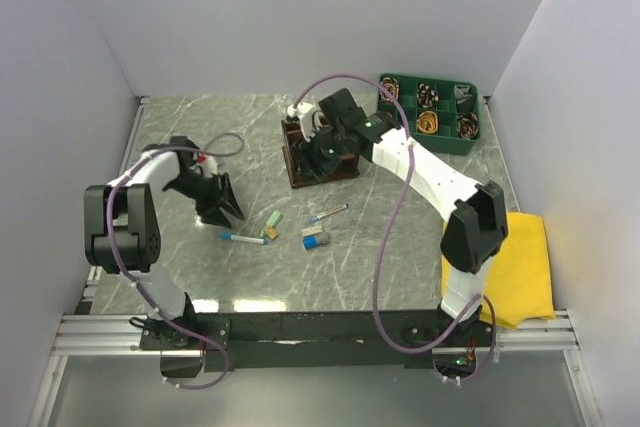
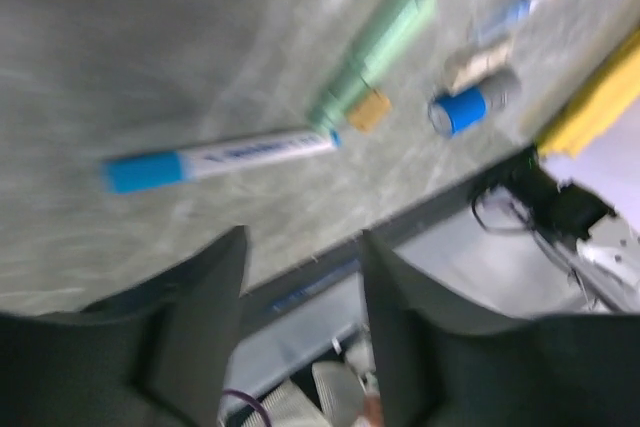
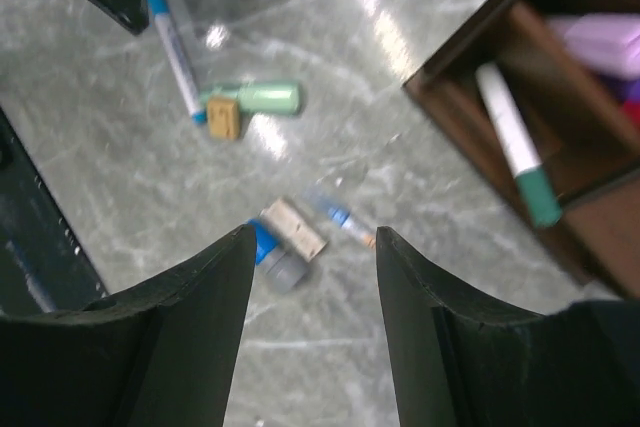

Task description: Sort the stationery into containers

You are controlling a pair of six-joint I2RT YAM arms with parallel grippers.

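Observation:
My left gripper hangs low over the grey table's left, open and blurred, above a blue-capped marker (image 2: 220, 159), a green cylinder (image 2: 380, 42) and a small tan block (image 2: 368, 110). My right gripper is open over the wooden organizer (image 3: 465, 112), which holds a green-capped marker (image 3: 510, 127) and pink items (image 3: 600, 42). In the right wrist view a blue-and-grey cylinder (image 3: 285, 267), a pale block (image 3: 292, 229) and a thin blue pen (image 3: 350, 224) lie on the table.
A green divided tray (image 1: 450, 147) with coiled items stands at the back right. A yellow cloth (image 1: 505, 267) lies at the front right. The table's right-middle is clear.

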